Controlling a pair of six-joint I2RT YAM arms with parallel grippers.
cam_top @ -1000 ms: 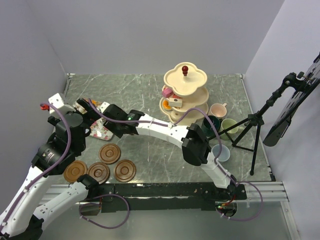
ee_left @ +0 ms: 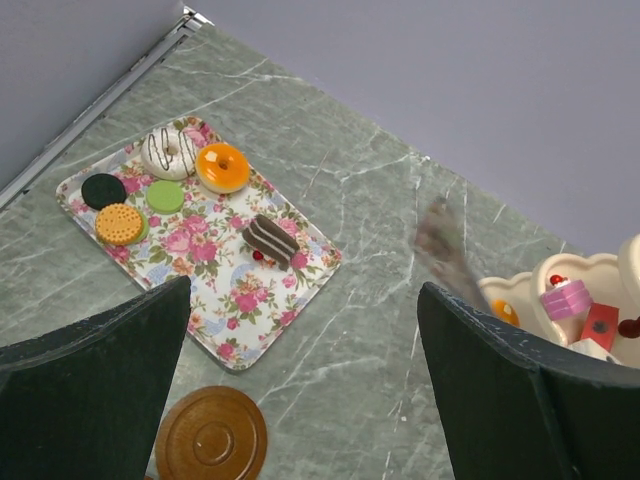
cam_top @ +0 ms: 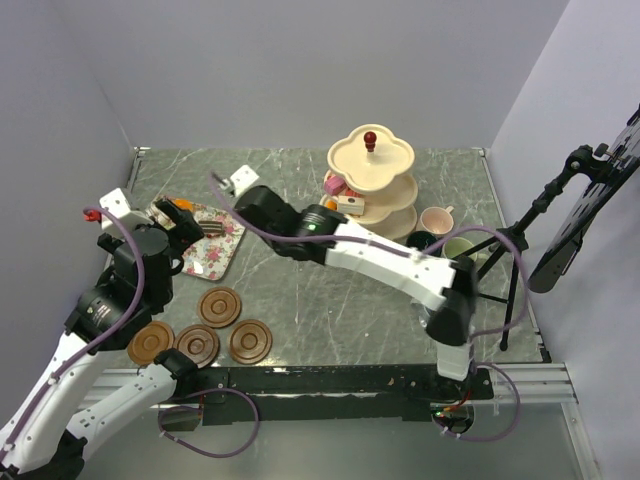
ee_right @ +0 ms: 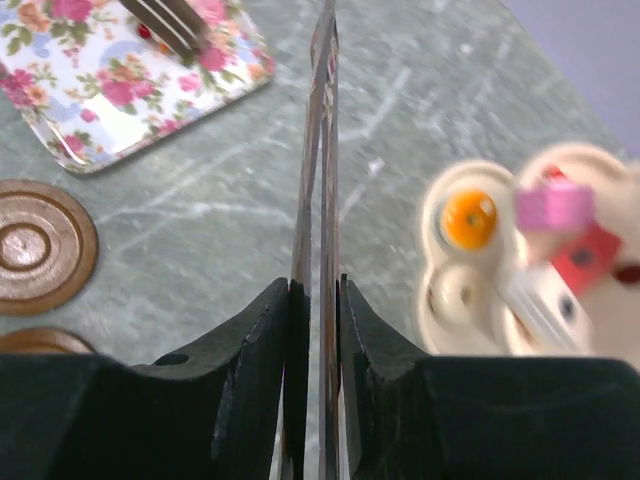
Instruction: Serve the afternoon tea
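Note:
A floral tray [ee_left: 212, 300] at the left holds donuts, cookies and a striped cake piece [ee_left: 268, 238]. My left gripper is open and empty, left of the tray in the top view. My right gripper is shut on long metal tongs [ee_right: 318, 150], in the middle above the table. The tiered stand [cam_top: 371, 165] at the back right holds an orange donut [ee_right: 468, 215], a pink piece [ee_right: 550, 208] and other sweets, blurred in the right wrist view.
Several brown coasters [cam_top: 250, 342] lie at the front left. Cups [cam_top: 437, 222] stand right of the stand, beside a black tripod [cam_top: 510, 240]. The marble between tray and stand is clear.
My right arm has moved up and toward the right, away from the tray, and is blurred in the top view. The left arm is almost unchanged.

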